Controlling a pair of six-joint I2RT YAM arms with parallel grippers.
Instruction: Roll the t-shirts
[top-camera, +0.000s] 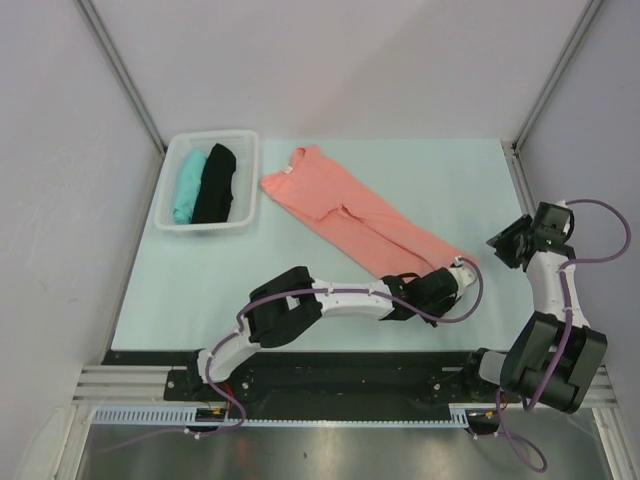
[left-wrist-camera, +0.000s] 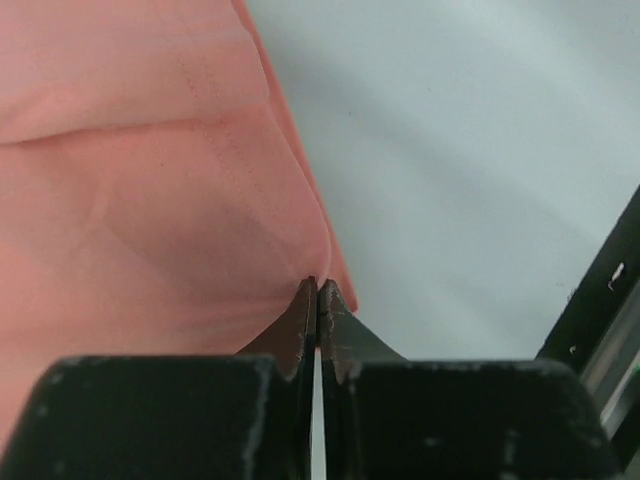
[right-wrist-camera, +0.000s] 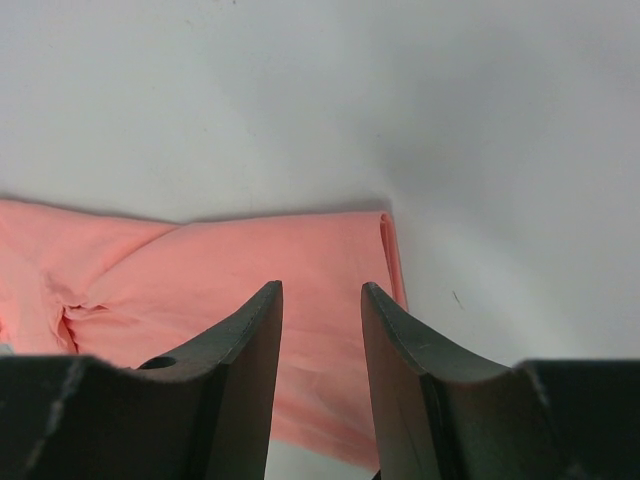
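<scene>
A pink t-shirt lies folded into a long strip running from the back middle toward the front right. My left gripper is shut at the corner of its front end; whether cloth is pinched between the fingertips is hard to tell. My right gripper stands open over the strip's right end, near a folded edge, with nothing visible gripped. In the top view the right arm is at the table's right side, while the left arm reaches across the lower middle.
A white bin at the back left holds a teal cloth and a black cloth. The white table is clear at the left and back right. Its front edge borders a dark rail.
</scene>
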